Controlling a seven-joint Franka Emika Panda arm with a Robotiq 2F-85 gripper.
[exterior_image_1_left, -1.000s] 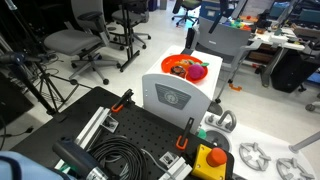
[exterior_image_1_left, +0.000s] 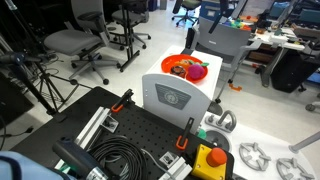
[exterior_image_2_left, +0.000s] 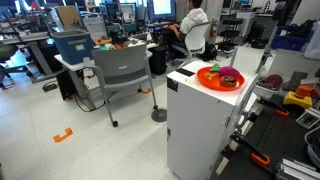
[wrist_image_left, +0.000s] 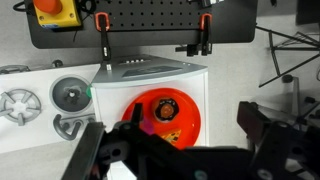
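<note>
An orange-red plate (exterior_image_2_left: 220, 79) lies on top of a white cabinet (exterior_image_2_left: 203, 105). On it are a purple-red item (exterior_image_1_left: 197, 73), a small green piece (exterior_image_2_left: 215, 68), a round brown ring-shaped item (wrist_image_left: 166, 108) and an orange wedge (wrist_image_left: 171, 137). In the wrist view the plate appears below me, and my gripper is open with its dark fingers spread wide. Nothing shows between them but the plate and its food farther down. Part of the plate's lower edge and the purple item are covered by the gripper.
Beside the cabinet, a small sink (wrist_image_left: 70, 95) with a faucet and a stove burner (wrist_image_left: 19, 105) sit on a white counter. A yellow box with a red button (exterior_image_1_left: 211, 162) stands nearby. Black cable (exterior_image_1_left: 120, 157) coils on the dark perforated table. Chairs stand behind.
</note>
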